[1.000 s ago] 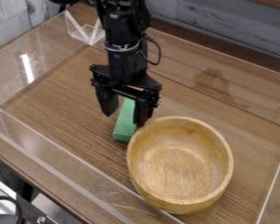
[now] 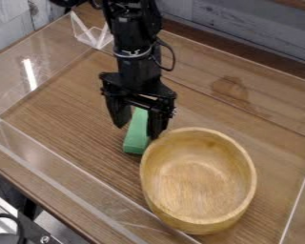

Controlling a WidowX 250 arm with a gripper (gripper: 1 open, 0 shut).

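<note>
My black gripper (image 2: 138,114) is open around the upper part of a green block (image 2: 138,134), which lies on the wooden table just behind the left rim of a yellow bowl (image 2: 197,214). The dark fingers hang either side of the block; whether they touch it is unclear.
The wooden table (image 2: 66,124) is mostly clear to the left and right. A clear plastic object (image 2: 91,27) is at the back left. A dark cable (image 2: 5,219) lies at the lower left edge. Raised walls border the back.
The arm and gripper have shifted very slightly, and so has the bowl, to the right; the block looks unmoved.
</note>
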